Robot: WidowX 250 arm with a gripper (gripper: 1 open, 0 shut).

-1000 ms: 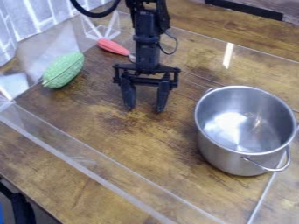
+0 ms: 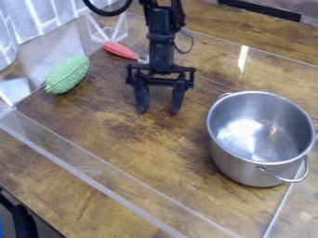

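Note:
My black gripper (image 2: 161, 100) hangs low over the middle of the wooden table (image 2: 125, 158), its two fingers apart with nothing visible between them. A steel pot (image 2: 258, 135) with two handles stands at the right. A green ribbed oblong object (image 2: 67, 74) lies at the left. Behind my gripper, to the left, is a red-handled utensil (image 2: 118, 48), partly hidden by the arm.
Clear plastic edging runs around the work area. A pale object (image 2: 14, 89) sits at the left edge, and a dark blue object (image 2: 13, 221) at the lower left corner. The front middle of the table is clear.
My gripper has shifted very slightly. The pot, the green object and the red-handled utensil have not moved.

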